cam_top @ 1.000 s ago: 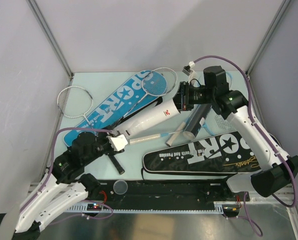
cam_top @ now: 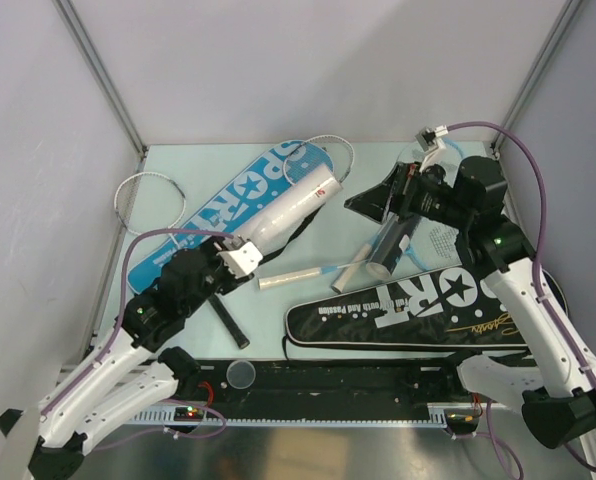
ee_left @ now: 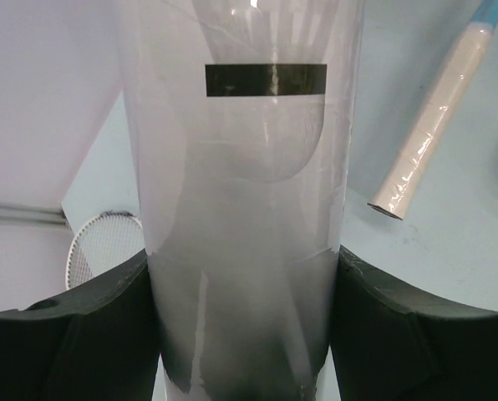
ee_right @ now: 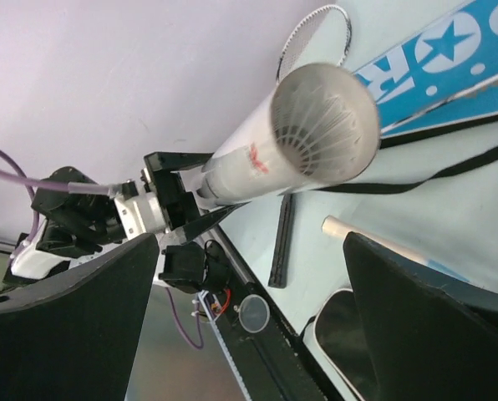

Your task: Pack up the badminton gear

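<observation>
A white shuttlecock tube (cam_top: 296,208) is tilted in the air over the left half of the table, with my left gripper (cam_top: 246,262) shut around its lower end. Its open mouth points up and right; the right wrist view shows feathered shuttlecocks (ee_right: 312,125) inside. In the left wrist view the clear-wrapped tube (ee_left: 245,167) fills the space between the fingers. My right gripper (cam_top: 368,208) hangs open to the right of the mouth, apart from it and empty. On the table lie a blue racket bag (cam_top: 213,215), a black racket bag (cam_top: 408,308) and several rackets.
One racket (cam_top: 126,200) lies far left, and another racket's head (cam_top: 323,165) rests partly over the blue bag. A dark cylinder (cam_top: 390,250) lies below the right arm, near light racket handles (cam_top: 290,278). A black handle (cam_top: 228,322) points toward the front edge.
My right gripper has drawn back to the right from the tube's mouth, leaving a gap. The left gripper and tube have shifted slightly, and the tube now points up more steeply.
</observation>
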